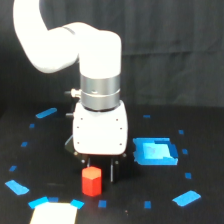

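Note:
A small orange-red block (92, 181) is low in the camera view, left of centre, near the black table's front. My gripper (99, 164) points down just behind and above it, under the white wrist. Against the black background its dark fingers are hard to make out, and the block overlaps the lower left part of them. How wide the fingers stand, and whether they touch the block, cannot be told.
A bright blue tray-like shape (155, 151) with a paler blue patch lies right of the gripper. A cream-coloured piece (54, 213) sits at the bottom left edge. Flat blue tape pieces (186, 198) are scattered on the table.

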